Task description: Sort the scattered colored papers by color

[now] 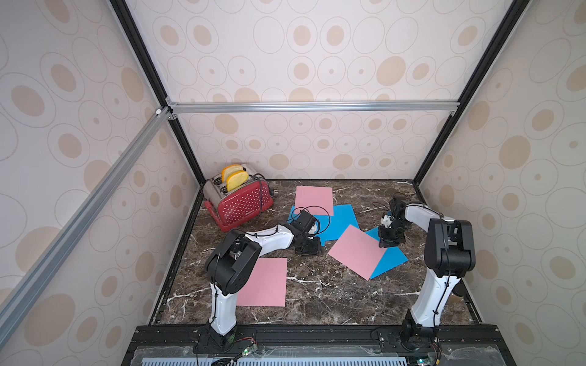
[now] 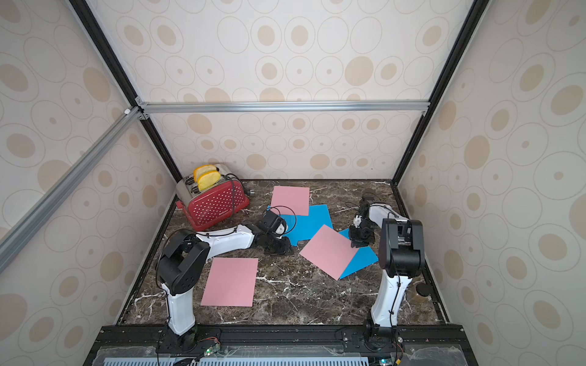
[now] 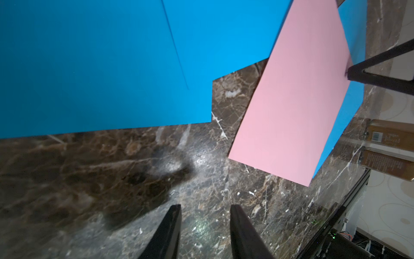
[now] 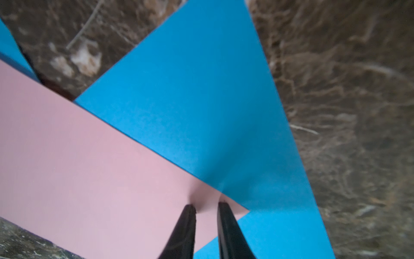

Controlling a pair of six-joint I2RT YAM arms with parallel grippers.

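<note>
In the right wrist view my right gripper is at the corner of a tilted pink paper (image 4: 107,172), its fingers close together with pink between the tips; the corner shows slight shading there. Beneath that sheet is a blue paper (image 4: 224,108). My left gripper stands open over bare table, nothing between its fingers, near the edge of other blue papers (image 3: 107,77). Farther back, a pink paper (image 1: 314,200) overlaps those blue sheets. Another pink paper (image 2: 230,281) lies alone at the front left, partly behind the left arm in the top left view.
A red toaster (image 1: 244,204) with yellow slices and a cord stands at the back left. The dark marble table (image 1: 323,299) is free at the front middle. Black cables loop near the left gripper, over the blue sheets.
</note>
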